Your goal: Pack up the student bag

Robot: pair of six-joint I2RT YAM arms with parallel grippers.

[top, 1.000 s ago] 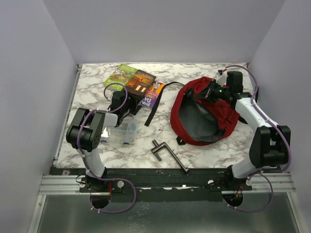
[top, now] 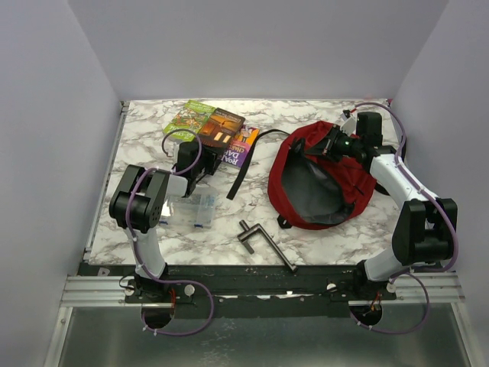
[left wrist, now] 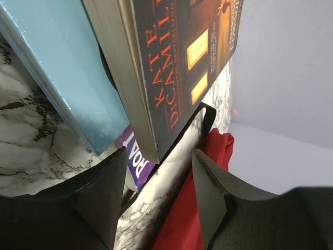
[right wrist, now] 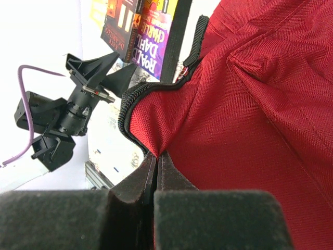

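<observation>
The red bag (top: 361, 195) lies open on the right, its dark inside showing. My right gripper is shut at its zippered edge; whether fabric is between the fingers is unclear. My left gripper stands open at the lower corner of the orange-and-dark book (left wrist: 169, 62), which lies on a blue book (left wrist: 62, 78), with nothing visibly held. A purple Roald Dahl book (top: 243, 145) lies beside them, and a green book (top: 187, 116) at the back left.
A clear case (top: 195, 214) lies front left. A black strap (top: 244, 168) runs between books and bag. A metal bracket (top: 271, 245) sits at the front middle. Bare marble is free around it.
The left arm has shifted slightly toward the back from its place about a second ago. The right arm and bag look unchanged.
</observation>
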